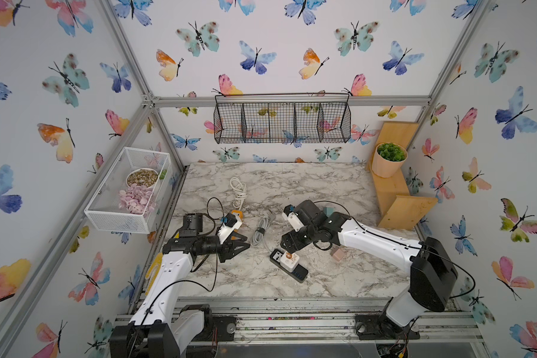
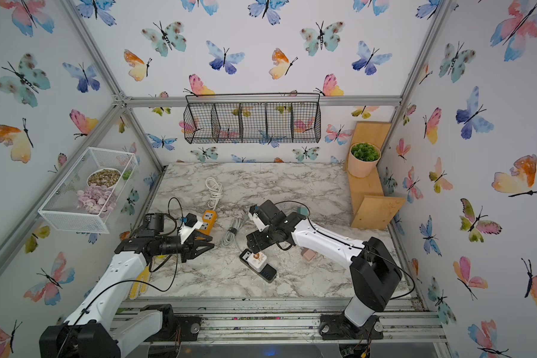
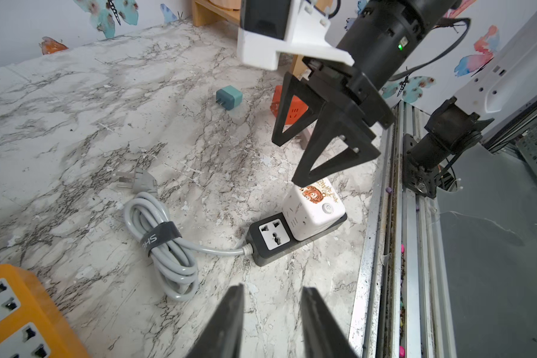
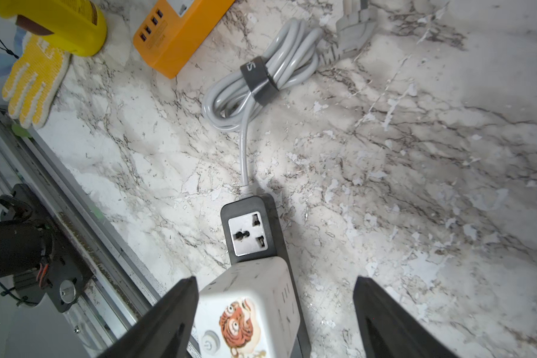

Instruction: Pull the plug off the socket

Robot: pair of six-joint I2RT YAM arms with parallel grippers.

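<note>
A white cube plug point(image 3: 313, 210) with a bear print sits on the dark power strip point(image 3: 267, 256), next to a bare socket point(image 4: 248, 233) at the strip's cable end. Above and beside the plug is my right gripper, its fingers apart. In the right wrist view the plug point(image 4: 247, 316) lies close to the left finger, partly cut off by the frame's lower edge; nothing is gripped. To the strip's left, over bare table, my left gripper stands part open and empty.
A coiled grey cable point(image 3: 164, 247) runs from the strip. An orange power strip point(image 3: 26, 316) lies near the left arm. Beyond the right gripper are a teal plug point(image 3: 229, 97) and a red cube point(image 3: 287, 106). The back table is clear except for a coiled white cable at left and a wooden stand with a plant at right.
</note>
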